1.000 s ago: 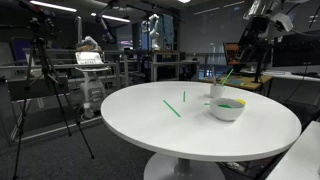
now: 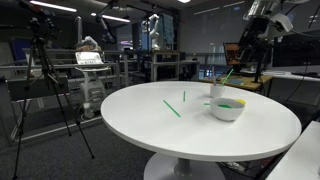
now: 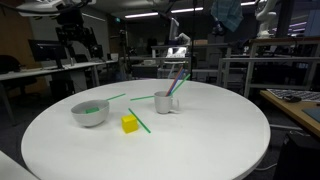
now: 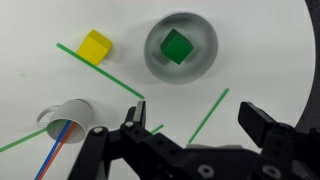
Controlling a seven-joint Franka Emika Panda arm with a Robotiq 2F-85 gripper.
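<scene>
In the wrist view a grey-white bowl [image 4: 156,60] holds a green cube [image 4: 176,46]. Left of it a yellow cube [image 4: 95,46] lies on the table, beside a green straw [image 4: 100,70]. A white mug [image 4: 72,112] holds a blue straw [image 4: 52,152] and a red one. Another green straw [image 4: 209,116] lies below the bowl, and part of a further one shows by the left finger. My gripper is open above the table, with nothing held between its fingers.
The round white table [image 2: 135,112] has wide free room on its left side in exterior view 1. A tripod [image 2: 45,80] stands on the floor beyond that side. The mug [image 3: 163,103] stands upright behind the yellow cube in exterior view 2.
</scene>
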